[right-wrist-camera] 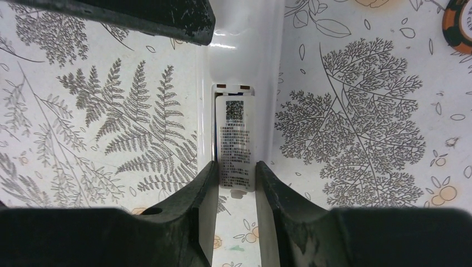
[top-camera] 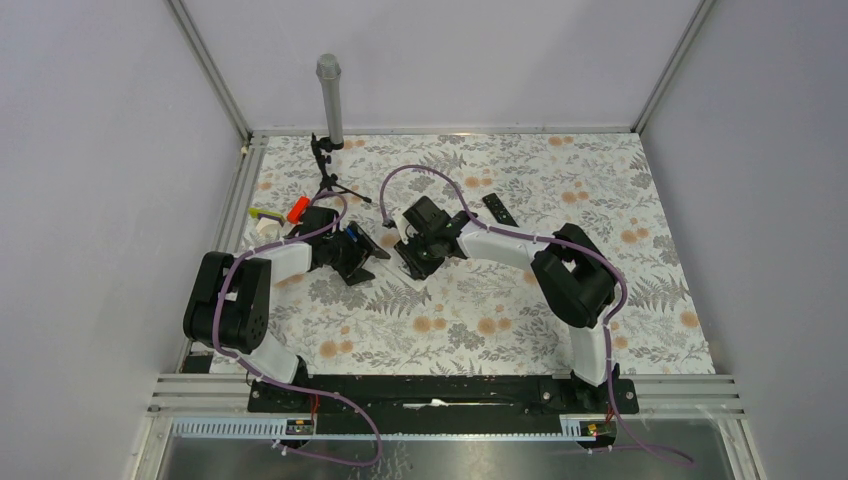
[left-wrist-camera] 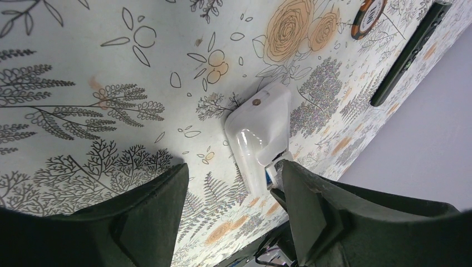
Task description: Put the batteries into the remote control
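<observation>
A white remote control (right-wrist-camera: 239,61) lies with its battery compartment mostly covered. In the right wrist view, a white battery (right-wrist-camera: 236,139) cover printed with small text sits lengthwise over that compartment, its tab pointing towards my wrist. My right gripper is shut on the battery cover near the tab end. Whether the battery is fully seated cannot be told. In the left wrist view, the smooth end of the remote (left-wrist-camera: 261,122) lies ahead of my left gripper, which is open with nothing between its fingers. One dark left finger (right-wrist-camera: 167,19) also shows near the remote in the right wrist view.
A black remote (top-camera: 499,209) lies behind the right arm. A round chip (left-wrist-camera: 369,18) rests on the patterned tabletop. Red (top-camera: 298,209) and yellow (top-camera: 266,213) items are at the far left, near a small black tripod (top-camera: 328,180). The table's right side is clear.
</observation>
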